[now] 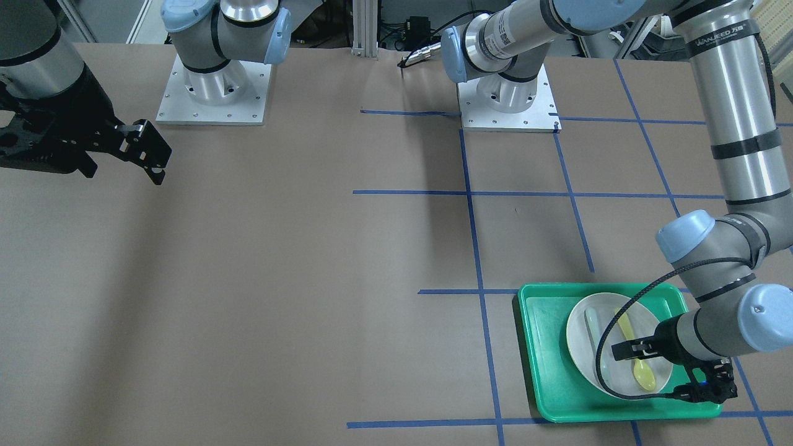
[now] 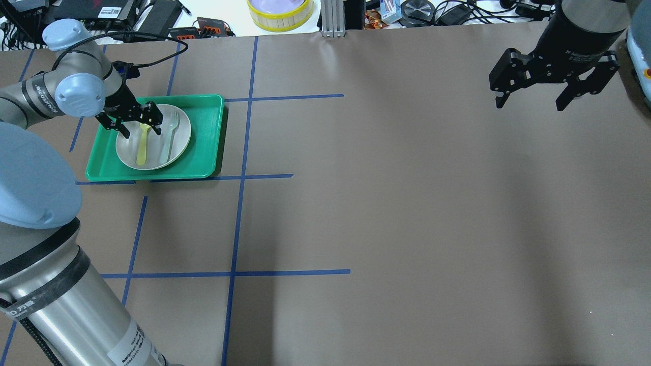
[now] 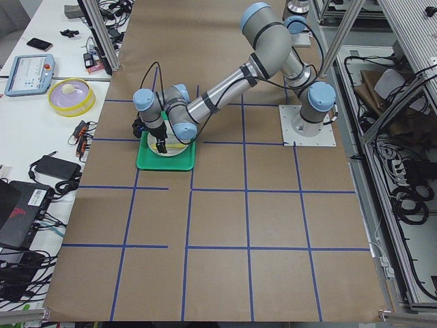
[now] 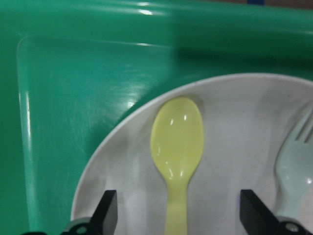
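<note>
A white plate (image 2: 171,152) sits in a green tray (image 2: 204,134), holding a yellow spoon (image 4: 177,142) and a pale mint fork (image 4: 293,166). My gripper is open just over the plate; in the wrist view the spoon's handle runs between the two fingers, apparently not held, and the fork lies by the right finger. In the front view the gripper hides part of the plate.
A second arm's black gripper (image 2: 552,73) hangs at the other side, with open table (image 2: 427,201) between. A yellow-rimmed container (image 2: 280,24) and electronics sit on a side bench beyond the table edge.
</note>
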